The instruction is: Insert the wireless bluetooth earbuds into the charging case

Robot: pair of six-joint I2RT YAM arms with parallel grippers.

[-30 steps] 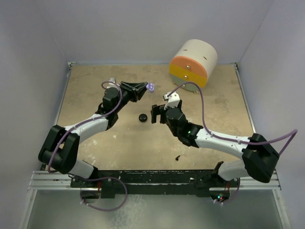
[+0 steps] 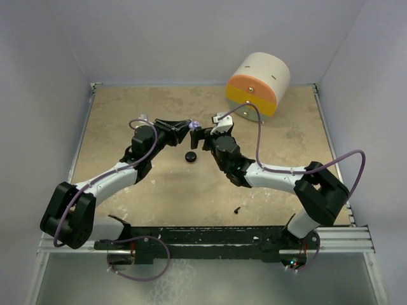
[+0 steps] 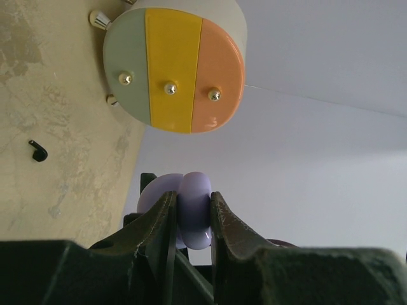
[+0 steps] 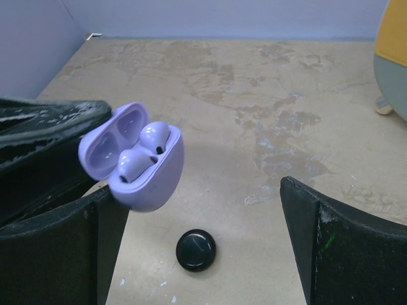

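The lilac charging case (image 4: pixel 166 178) hangs above the table with its lid open. Both lilac earbuds sit in its slots, the far earbud (image 4: pixel 154 135) and the near earbud (image 4: pixel 131 166). My left gripper is shut on the case, whose rounded edge shows between its fingertips. Around the case's side in the right wrist view, my right gripper stands wide open. Nothing is clamped between its fingers; the case shows close by its left finger (image 4: pixel 95 238). In the top view both grippers meet near the middle, the case (image 2: pixel 194 125) between them.
Below lies a round black case (image 4: pixel 196 250) on the table. A small black earbud (image 3: pixel 39 152) lies loose near the front. A striped drawer barrel (image 2: pixel 259 79) stands at the back right. The left table half is mostly clear.
My right gripper has moved left and up to the case, still open. The left gripper, still on the case, has shifted slightly left and toward the front. Both earbuds remain in their slots.
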